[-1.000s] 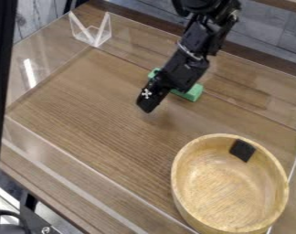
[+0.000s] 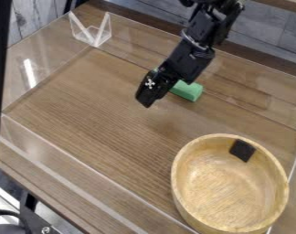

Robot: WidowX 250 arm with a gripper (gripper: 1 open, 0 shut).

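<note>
My gripper [image 2: 152, 92] hangs above the wooden table, left of a green block [image 2: 187, 90] that lies partly hidden behind the arm. The gripper is open, with no object visible between its dark fingers. A large tan bowl [image 2: 227, 194] with a black block [image 2: 242, 150] at its upper right sits at the front right.
A clear plastic holder [image 2: 92, 28] stands at the back left. The left and centre of the table [image 2: 89, 119] are bare. A wall runs along the back, and cables show at the lower left corner.
The gripper has moved slightly up over the last second. The green block and bowl have not visibly moved.
</note>
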